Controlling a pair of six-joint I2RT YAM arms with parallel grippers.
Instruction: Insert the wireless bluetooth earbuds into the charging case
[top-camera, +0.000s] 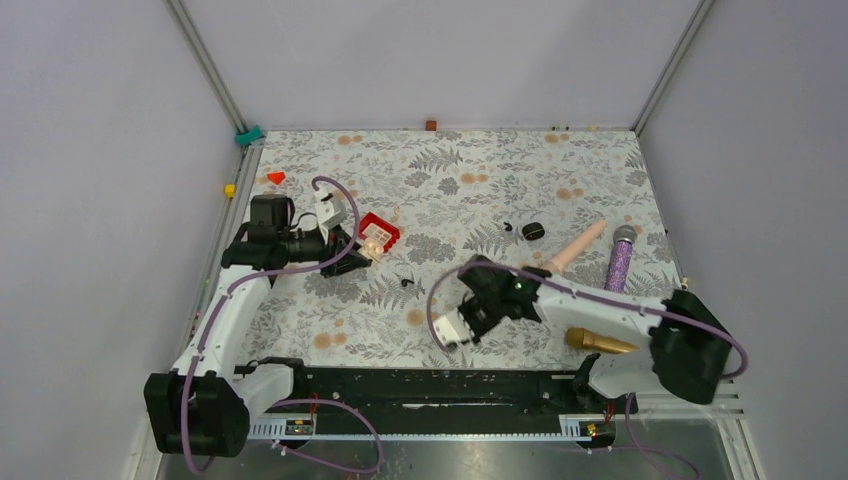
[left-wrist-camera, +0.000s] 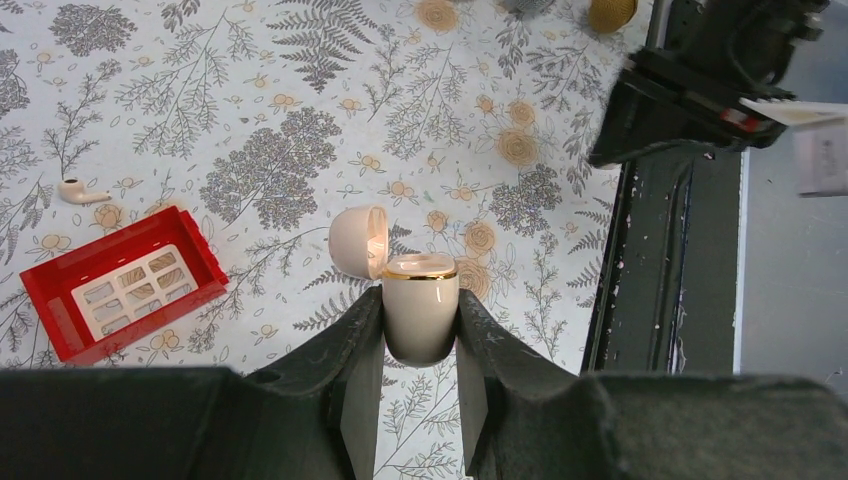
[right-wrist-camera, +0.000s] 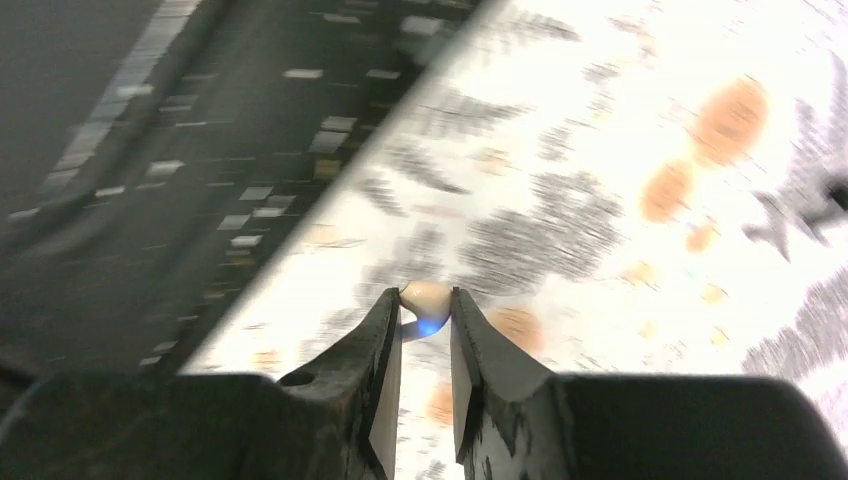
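Note:
My left gripper is shut on the beige charging case (left-wrist-camera: 418, 320), whose lid (left-wrist-camera: 350, 240) stands open, beside the red tray on the left of the top view. My right gripper is shut on a small pale earbud with a blue light, low over the cloth near the front edge; that wrist view is blurred. Another pale earbud (left-wrist-camera: 82, 194) lies on the cloth beyond the red tray in the left wrist view.
A red tray (top-camera: 366, 224), small black earbuds (top-camera: 406, 282), a black round case (top-camera: 533, 230), and several microphone-like objects (top-camera: 618, 265) at the right lie on the cloth. The back middle is clear.

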